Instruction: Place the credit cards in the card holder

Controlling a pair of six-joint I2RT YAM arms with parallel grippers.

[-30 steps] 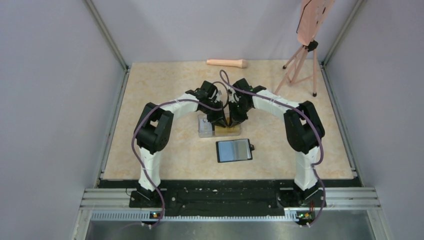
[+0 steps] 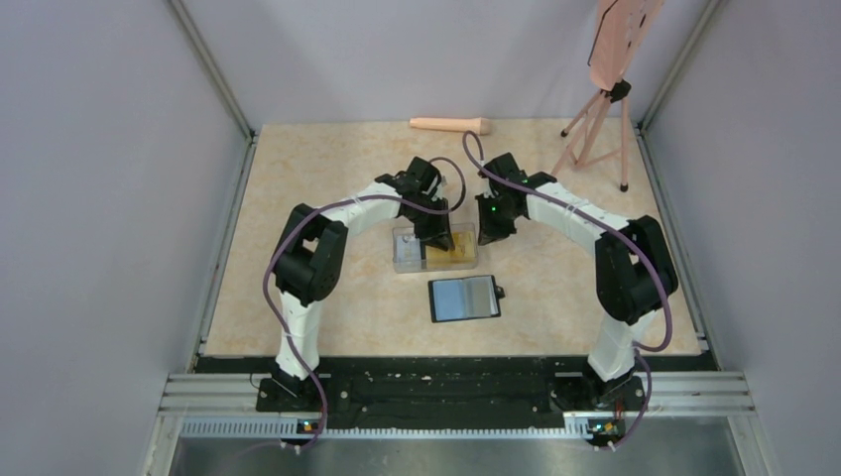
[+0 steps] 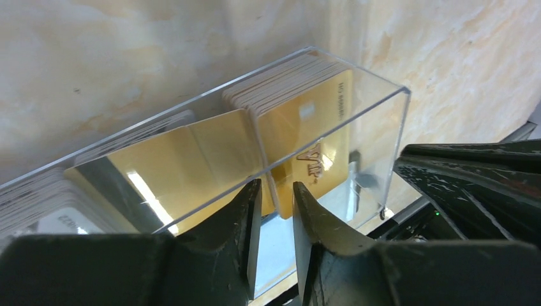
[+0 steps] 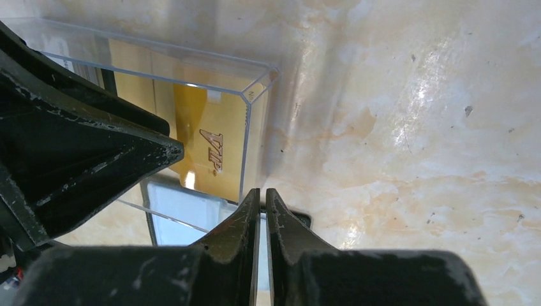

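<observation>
A clear box in the middle of the table holds cards in stacks, with a gold stack toward its right end. My left gripper is over the box with its fingers parted, a gap between them. Through that gap the edge of the gold cards shows; I see nothing gripped. Just right of the box, my right gripper is shut, with nothing visible between its fingertips. The card holder lies spread flat in front of the box, showing a blue side and a greyish clear side.
A pinkish microphone-shaped object lies along the back edge. A tripod stands at the back right. Only the left gripper is above the box, the right one just right of it; table to either side is bare.
My right gripper has moved right, from over the box to beside it. The left gripper has shifted only slightly. Box and card holder have stayed in place.
</observation>
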